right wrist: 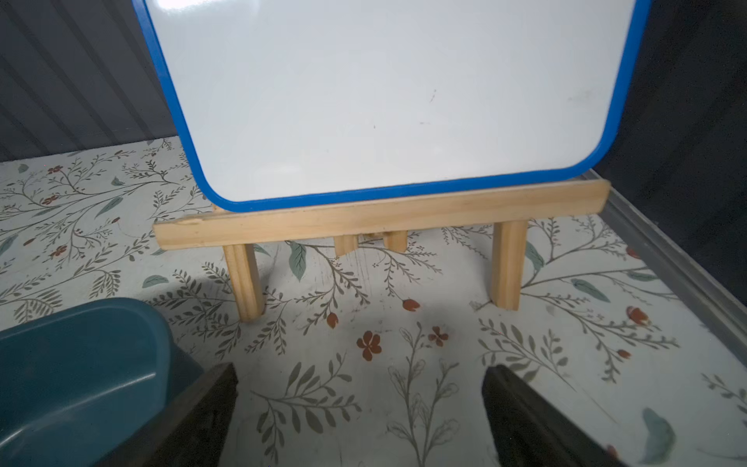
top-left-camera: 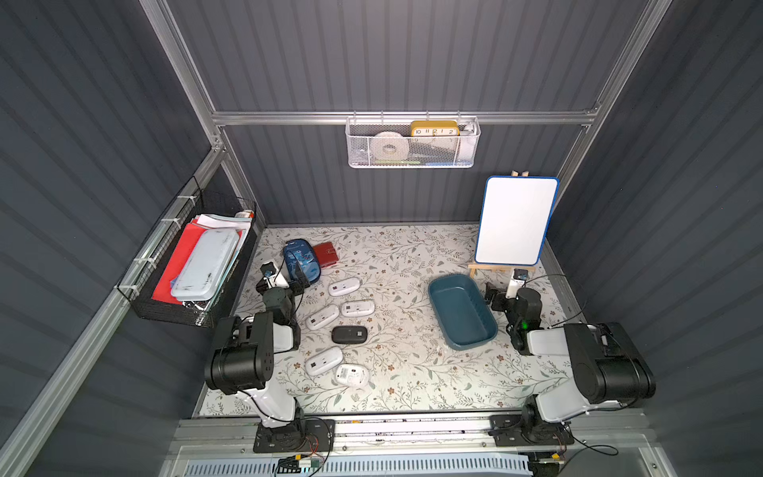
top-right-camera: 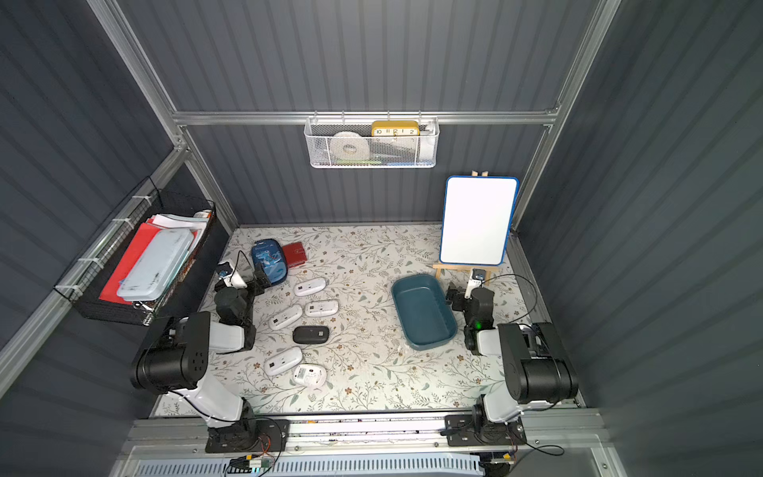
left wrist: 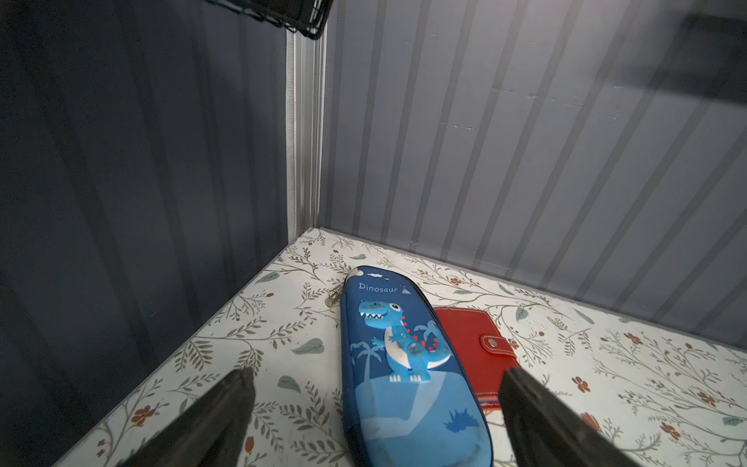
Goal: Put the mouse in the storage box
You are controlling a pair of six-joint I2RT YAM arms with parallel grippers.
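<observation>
Several white mice and one black mouse (top-left-camera: 349,334) lie scattered over the left middle of the table. Among the white ones, one mouse (top-left-camera: 344,286) is farthest back and another white mouse (top-left-camera: 352,375) lies nearest the front. The storage box, a teal open tray (top-left-camera: 462,312), stands empty right of centre. My left gripper (top-left-camera: 283,278) is open beside the blue case, left of the mice, with nothing between its fingers. Just right of the box, my right gripper (top-left-camera: 504,297) is also open and empty; its wrist view catches the box's corner (right wrist: 159,342).
A blue dinosaur case (left wrist: 408,366) is close ahead of the left gripper, with a red wallet (left wrist: 476,354) to its right. A whiteboard (right wrist: 389,93) on a wooden easel faces the right gripper. Between mice and box the table (top-left-camera: 401,294) is clear.
</observation>
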